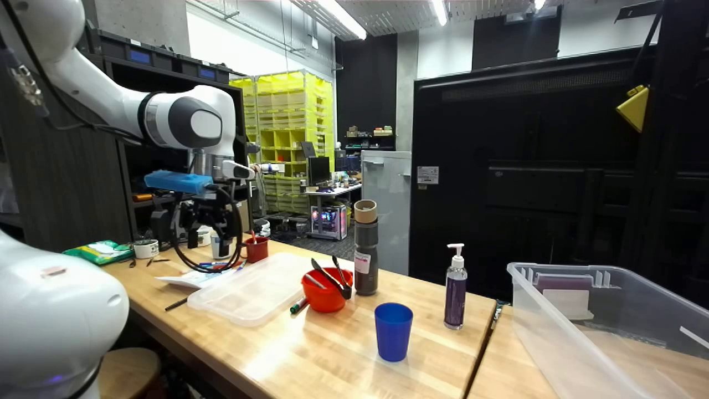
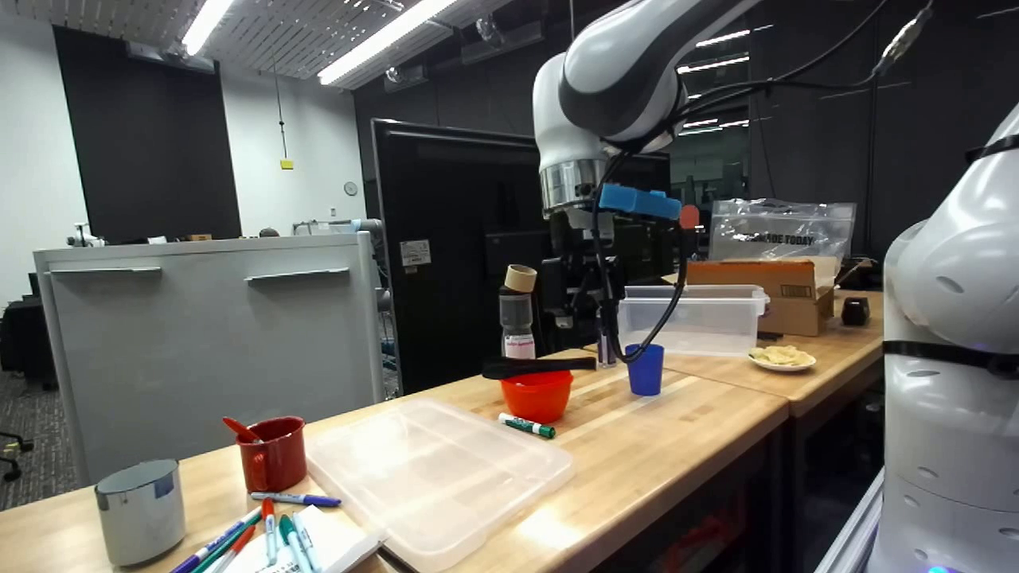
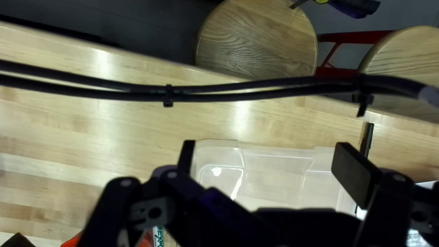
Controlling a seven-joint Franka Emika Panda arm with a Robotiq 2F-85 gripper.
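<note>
My gripper stands open high over the table, its two fingers wide apart with nothing held between them. Beneath it in the wrist view lies a clear plastic lid [image 3: 273,171], flat on the wood. Exterior view 2 shows the whole lid [image 2: 435,477] between a red bowl [image 2: 536,396] and a dark red mug [image 2: 274,457]. Black-handled utensils [image 1: 330,276] lean in the bowl. A green marker [image 2: 527,426] lies beside that bowl, and a blue cup [image 1: 393,331] stands upright farther along.
A dark bottle [image 1: 366,256] and a pump bottle [image 1: 455,289] stand toward the back edge. The clear bin [image 1: 565,332] is on the adjoining table. Several loose pens [image 2: 269,530] lie near a white mug [image 2: 140,512]. Black cables [image 3: 247,92] cross the wrist view. The front strip of table is mostly bare, with a black pen lying on it.
</note>
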